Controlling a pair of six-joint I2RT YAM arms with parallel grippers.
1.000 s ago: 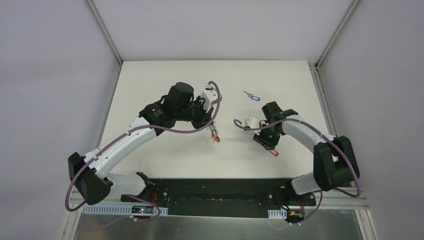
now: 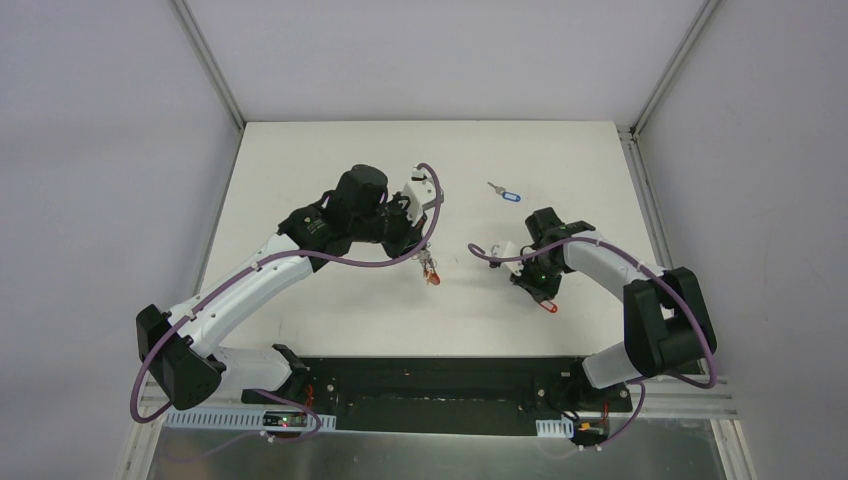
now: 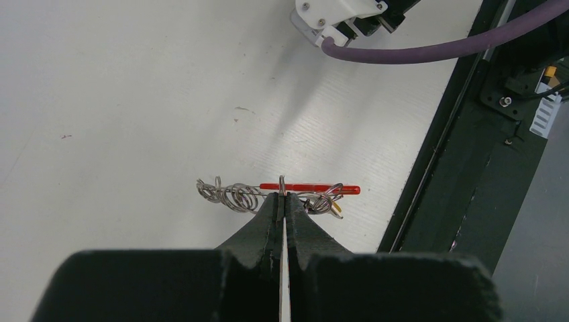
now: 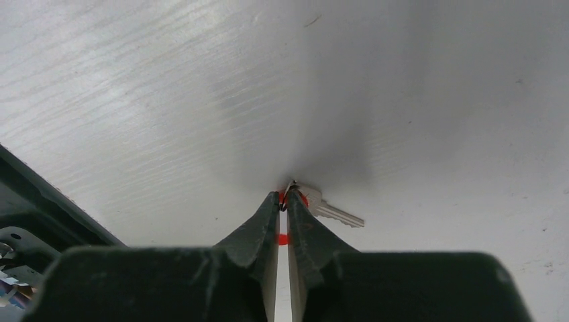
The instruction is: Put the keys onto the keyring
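Observation:
My left gripper is shut at a cluster of coiled wire rings with a red tag, seen at the centre of the top view. My right gripper is low over a key with a red tag, on the white board right of centre. Its fingertips are close together around the small ring at the key's head; whether they grip it is unclear. A second key with a blue tag lies farther back.
The white board is clear at the back and left. A dark front rail runs along the near edge, close to the right gripper. Side walls flank both arms.
The right wrist has shifted very slightly toward the front and right over the red-tagged key. The left arm appears unmoved.

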